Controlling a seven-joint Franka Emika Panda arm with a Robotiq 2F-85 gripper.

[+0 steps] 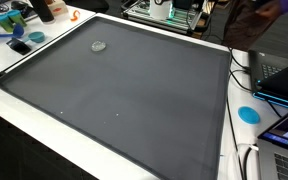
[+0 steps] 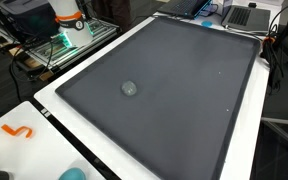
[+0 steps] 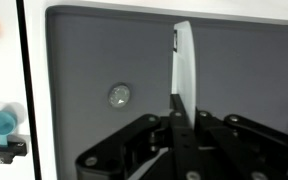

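In the wrist view, my gripper is shut on a long, pale, flat piece with a dark mark near its far end. What the piece is, I cannot tell. A small, round, clear or greyish thing lies on the dark grey mat, left of the gripper and apart from it. This round thing shows near the mat's far left in exterior view 1 and left of centre in exterior view 2. Neither exterior view shows my gripper.
The dark grey mat is otherwise bare. On the white table are an orange piece, a teal round item and a blue disc. Laptops and cables stand at the right in exterior view 1.
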